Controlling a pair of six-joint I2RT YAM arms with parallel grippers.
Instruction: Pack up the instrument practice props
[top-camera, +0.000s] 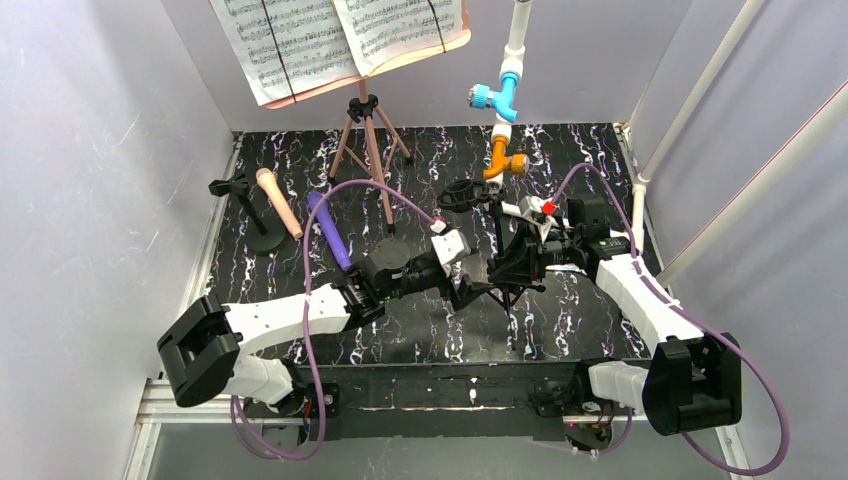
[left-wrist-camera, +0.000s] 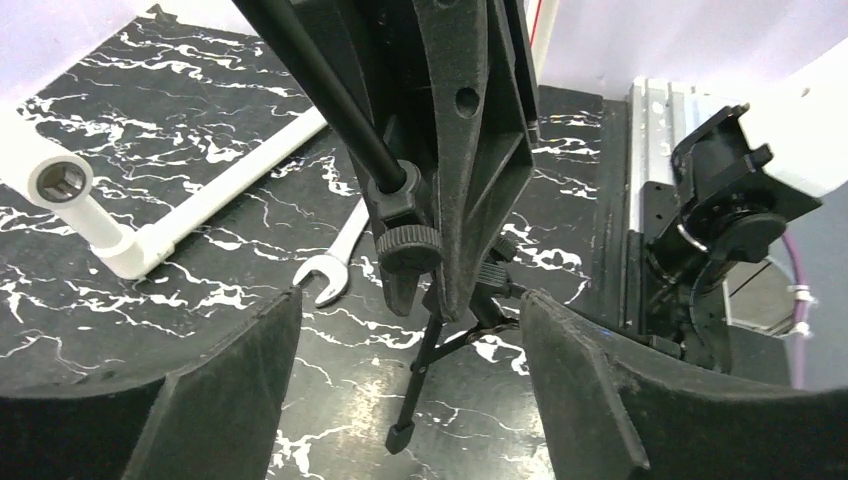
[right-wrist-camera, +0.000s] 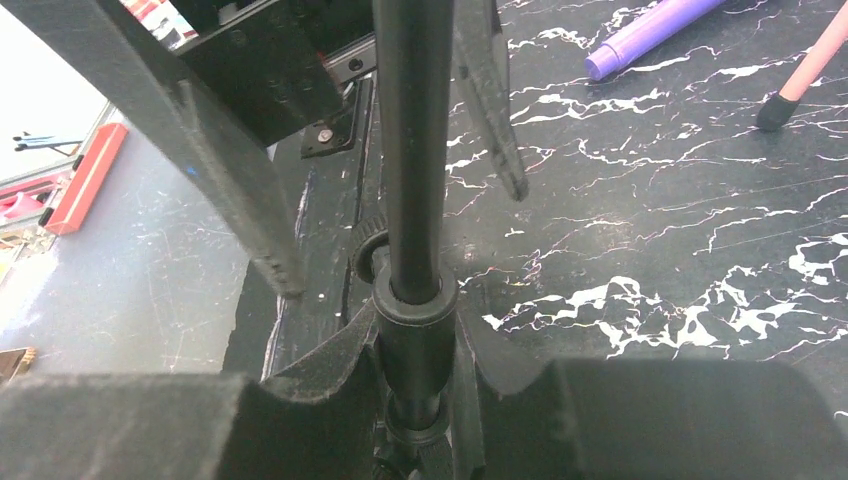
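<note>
A black tripod stand with a holder on top (top-camera: 462, 196) stands right of centre. My right gripper (top-camera: 496, 270) is shut on its black pole, at a collar (right-wrist-camera: 414, 320). My left gripper (top-camera: 470, 296) is part open just left of it; in the left wrist view a knurled knob (left-wrist-camera: 408, 250) sits beyond and between its fingertips, apparently untouched. A purple microphone (top-camera: 328, 226), a pink microphone (top-camera: 280, 205) and a black stand (top-camera: 264, 235) are on the left. A music stand (top-camera: 372, 150) with sheet music (top-camera: 280, 40) stands at the back.
White pipework with blue (top-camera: 505, 97) and orange (top-camera: 499, 152) fittings rises behind the black stand. A wrench (left-wrist-camera: 333, 262) and white pipes (left-wrist-camera: 240, 165) lie beside it. The front middle of the marble surface is fairly clear; walls close both sides.
</note>
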